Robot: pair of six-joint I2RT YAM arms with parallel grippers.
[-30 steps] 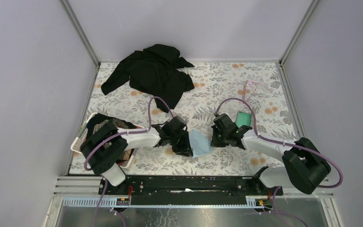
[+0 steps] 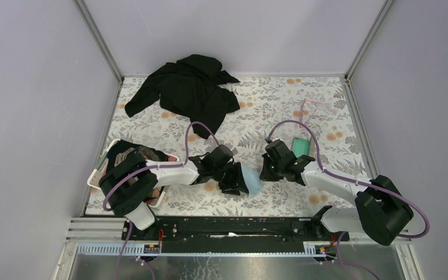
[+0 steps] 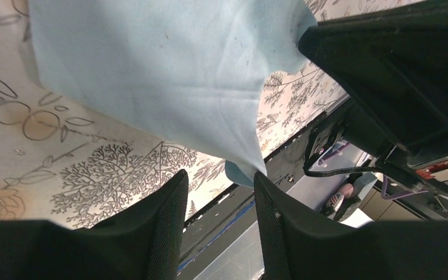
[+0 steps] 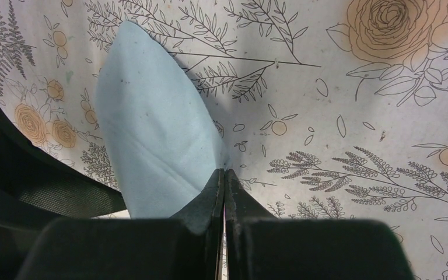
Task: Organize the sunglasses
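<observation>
A pale blue cloth (image 2: 252, 181) (image 3: 151, 64) (image 4: 151, 128) lies folded on the patterned mat between my grippers. My left gripper is open at the cloth's near end, its corner hanging by the right finger; whether it touches is hard to tell. My right gripper is shut, its tips at the cloth's edge. I cannot make out any sunglasses for certain. A green case (image 2: 300, 146) lies behind my right arm.
A black garment (image 2: 192, 87) covers the back left of the mat. A white basket (image 2: 96, 178) with dark items is under my left arm. Pink clear items (image 2: 309, 108) lie at back right. The back middle is clear.
My left gripper has moved slightly to the right with the cloth shifting beside it. The right arm has moved very little.
</observation>
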